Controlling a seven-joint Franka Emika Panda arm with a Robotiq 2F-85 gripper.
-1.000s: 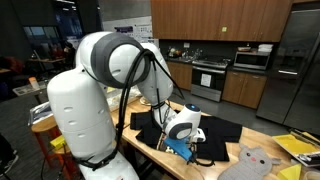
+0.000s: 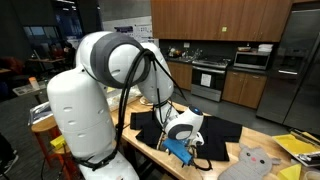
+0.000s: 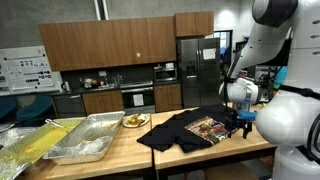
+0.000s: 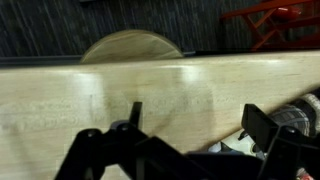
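My gripper is open over the pale wooden tabletop, its two dark fingers wide apart in the wrist view. Bare wood shows between them, with nothing held. At the lower right of that view, a patterned cloth-like item lies partly behind the right finger. A black cloth is spread over the table in exterior view 2, with a multicoloured patch on it near the arm. In exterior view 1 the arm's wrist largely hides the gripper.
A grey flat item lies right of the arm, with a yellow-edged tray beyond. Silver trays and a plate of colourful items stand farther along. Past the table edge, a round stool top shows.
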